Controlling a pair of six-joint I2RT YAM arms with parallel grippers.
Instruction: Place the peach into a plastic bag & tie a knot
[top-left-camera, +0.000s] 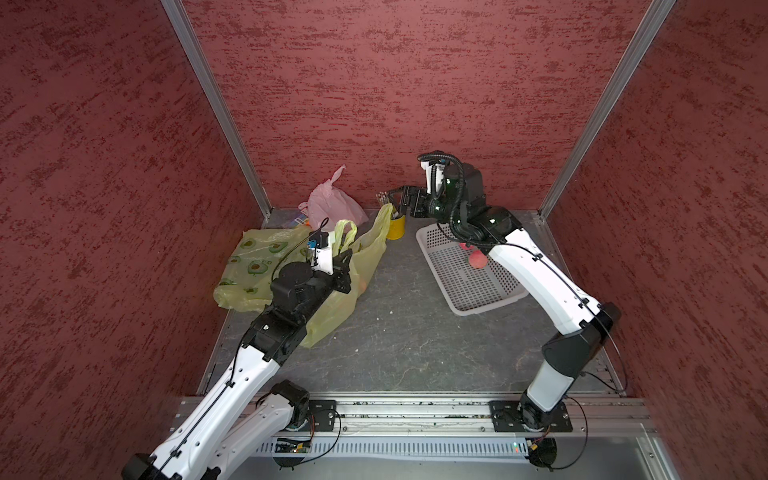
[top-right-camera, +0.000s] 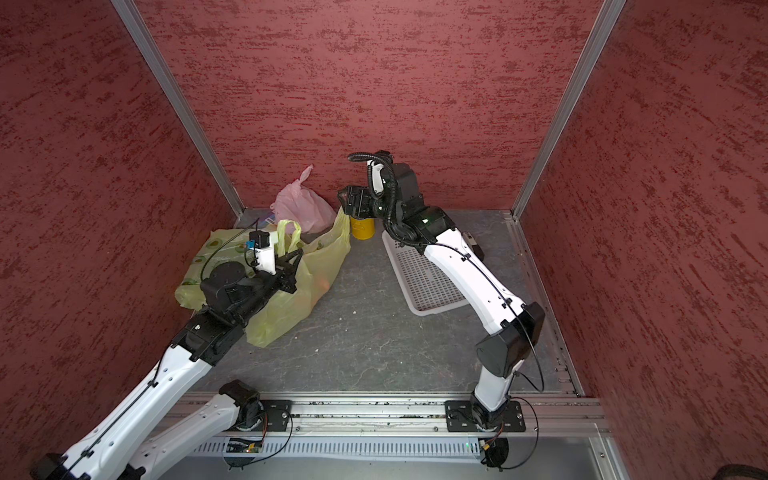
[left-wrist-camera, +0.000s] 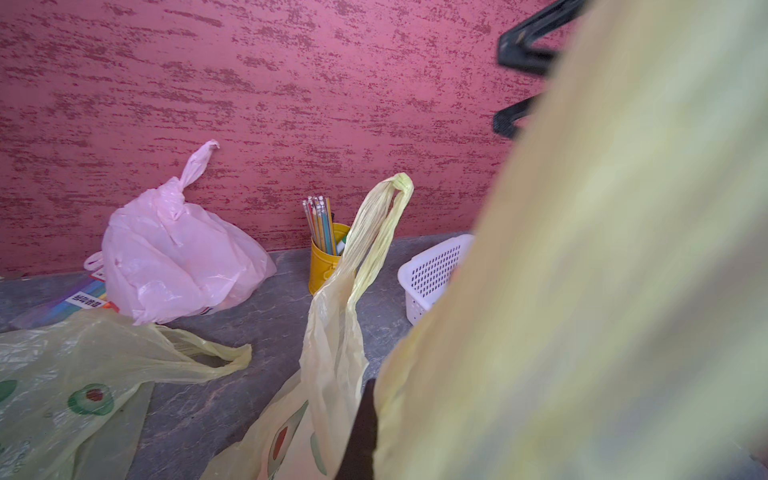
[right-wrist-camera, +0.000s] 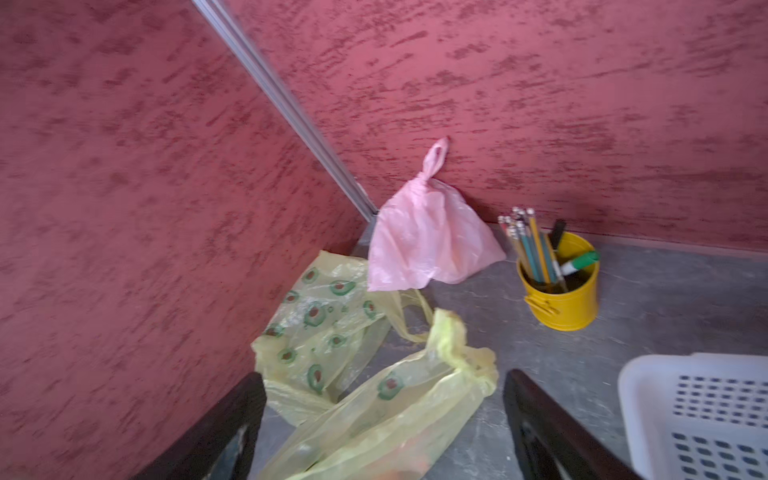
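Observation:
A translucent yellow plastic bag leans upright on the table, its handle standing up. An orange tint low in the bag suggests the peach inside; its outline is blurred by the plastic. My left gripper is shut against the bag's near side, and blurred plastic covers its fingers in the left wrist view, so what lies between them is hidden. Above and behind the handle, my right gripper is open; its fingers stand wide apart, with the bag's bunched top below and between them in view.
A white basket holding a round reddish fruit stands to the right. Behind the bag are a yellow pencil cup and a knotted pink bag. Another yellow bag lies flat at left. The table's front middle is clear.

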